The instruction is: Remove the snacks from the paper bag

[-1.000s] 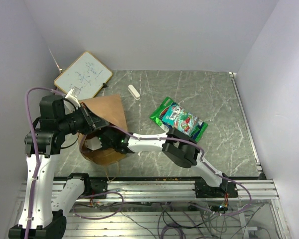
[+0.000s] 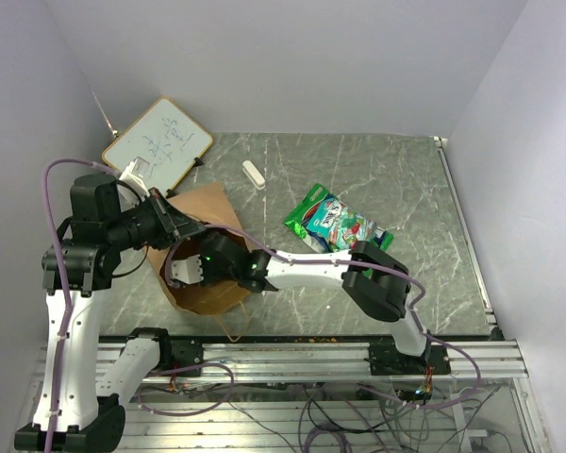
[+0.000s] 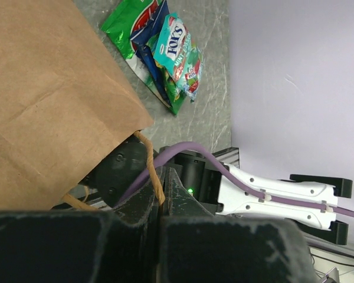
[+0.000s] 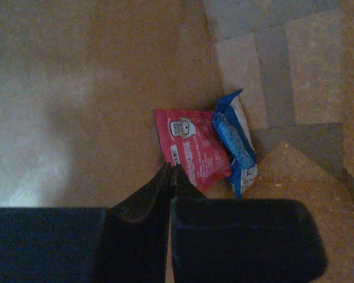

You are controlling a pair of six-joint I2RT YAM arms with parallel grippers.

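The open brown paper bag (image 2: 205, 300) stands at the left of the table. My left gripper is shut on its twisted handle (image 3: 148, 154) at the mouth. My right arm reaches into the bag. Deep inside, in the right wrist view, a red snack packet (image 4: 194, 147) lies with a blue-and-white packet (image 4: 235, 141) against its right side. My right gripper is shut by the red packet's lower left edge, nothing visible between its fingers. Several snack packets, green and teal on top, form a pile (image 2: 338, 225) on the table.
A small whiteboard (image 2: 160, 143) leans at the back left, with a white eraser-like block (image 2: 254, 175) to its right. The table's right side (image 2: 424, 245) is clear. Purple cables run along both arms.
Inside the paper bag, my right gripper closed without getting hold of the red snack packet. My right arm has shifted a little to the right, its elbow moving outward. The bag's lower part has swung slightly right with it. My left arm has barely moved.
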